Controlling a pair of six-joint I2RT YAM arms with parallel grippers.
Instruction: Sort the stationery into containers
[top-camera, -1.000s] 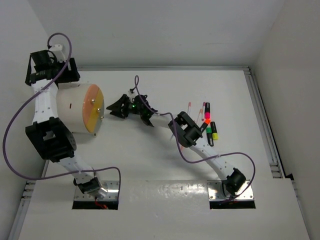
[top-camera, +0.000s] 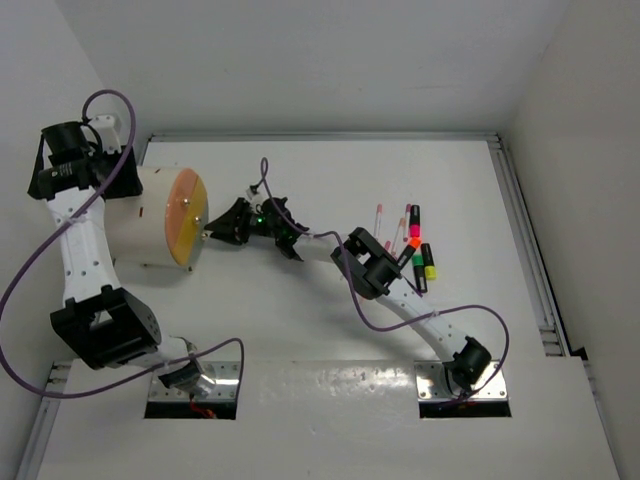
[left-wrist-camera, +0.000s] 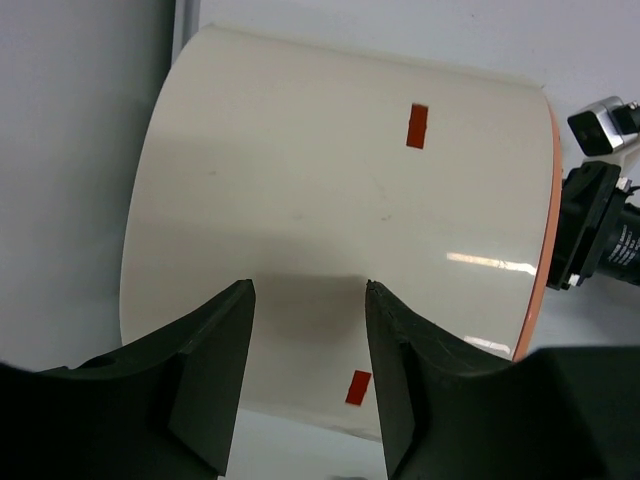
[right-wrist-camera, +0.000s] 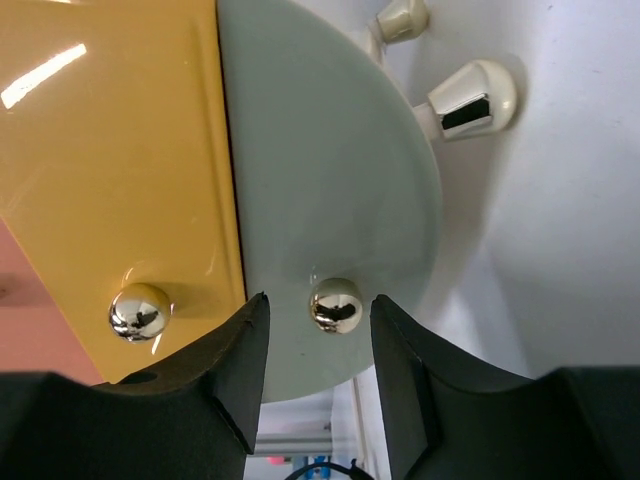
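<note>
A cream rounded container (top-camera: 140, 230) with yellow, grey and pink front (right-wrist-camera: 120, 150) stands on its short feet at the left. My left gripper is above it, fingertips slightly apart over the cream surface (left-wrist-camera: 300, 180); whether anything is between them I cannot tell. My right gripper faces the grey panel (right-wrist-camera: 330, 180), fingers part open around or just before its round metal knob (right-wrist-camera: 335, 310). Pens and markers (top-camera: 414, 220) in several colours lie loose at the right of the table.
The white table (top-camera: 460, 190) is clear at the back middle and front middle. Walls and metal rails (top-camera: 320, 136) bound it.
My left arm swung outward to the left. My right gripper moved slightly left toward the container's front from a second ago.
</note>
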